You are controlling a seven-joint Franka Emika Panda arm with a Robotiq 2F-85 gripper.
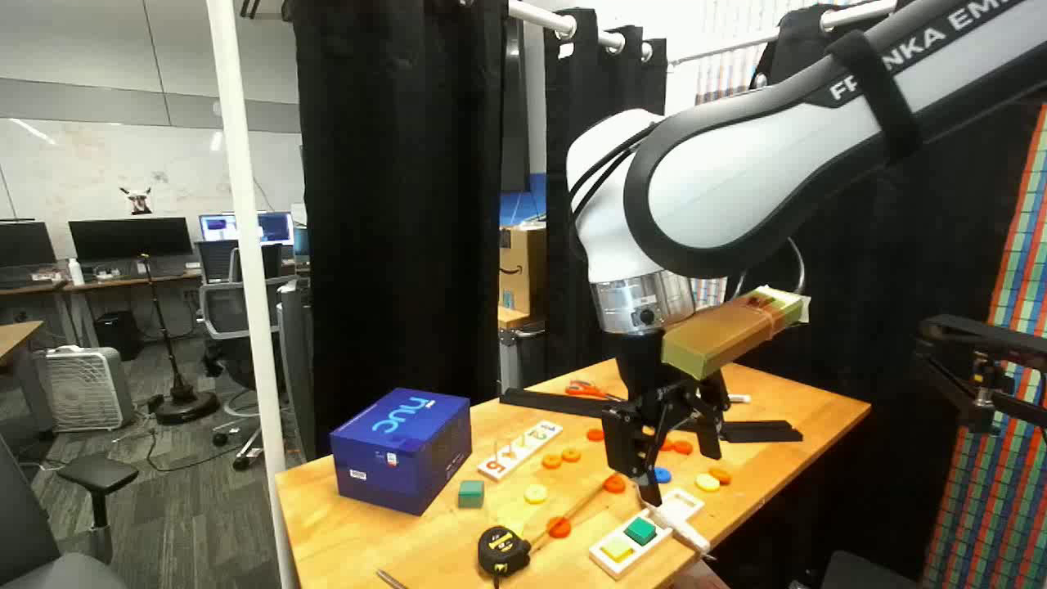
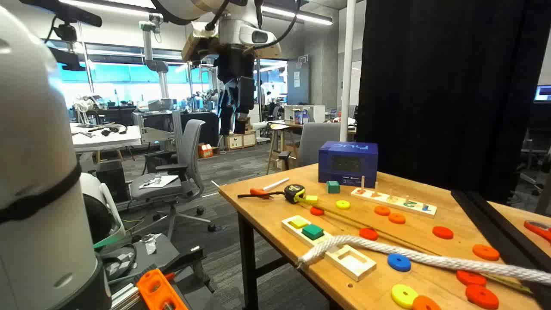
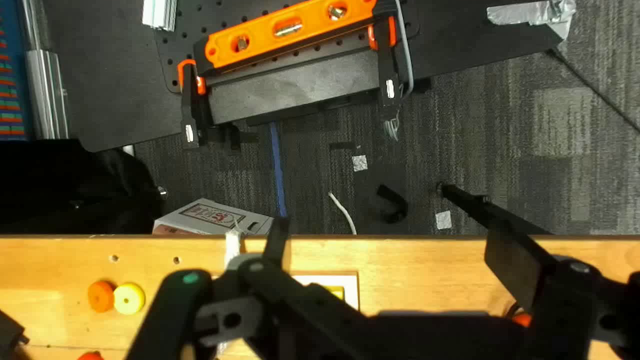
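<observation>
My gripper point(image 1: 679, 478) stands open with nothing between its spread fingers, raised clear of the tabletop. In the wrist view the gripper straddles the line of the table's edge, floor showing beyond. On the table lies a pale wooden shape tray point(image 2: 356, 264) with a yellow block point(image 2: 298, 222) and a green block point(image 2: 313, 231) at one end; its far-end recess is empty. Across the tray runs a thick white rope point(image 2: 382, 245). A numbered peg board point(image 2: 408, 204) stands farther back, its pegs without rings. In the wrist view my fingers hide much of the tray.
Loose rings lie scattered, among them a blue ring point(image 2: 399, 261) and a yellow ring point(image 2: 404, 295). A tape measure point(image 2: 295, 193) has its tape drawn out across the table. A green cube point(image 2: 333, 187) sits before the blue box point(image 2: 348, 162). Black strips point(image 2: 485, 232) cross the table.
</observation>
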